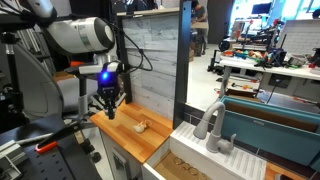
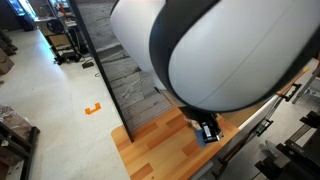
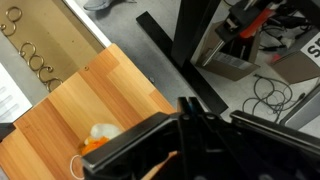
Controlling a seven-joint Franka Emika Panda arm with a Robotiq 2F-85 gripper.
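Observation:
My gripper (image 1: 109, 110) points down just above the left end of the wooden counter (image 1: 140, 148). In the wrist view its two dark fingers (image 3: 184, 106) stand close together, and whatever lies between the tips is hidden. Exterior view 2 has a small blue patch (image 2: 202, 139) right by the fingertips; whether it is held or lies behind them, I cannot tell. A small pale and orange object (image 1: 140, 127) rests on the wood, apart from the gripper. The same object (image 3: 97, 139) shows at the lower left of the wrist view.
A white sink (image 1: 215, 160) with a grey tap (image 1: 207, 122) lies right of the counter. Grey boards (image 1: 153, 65) and a dark post (image 1: 183, 60) rise behind it. Bare wood surrounds the pale and orange object.

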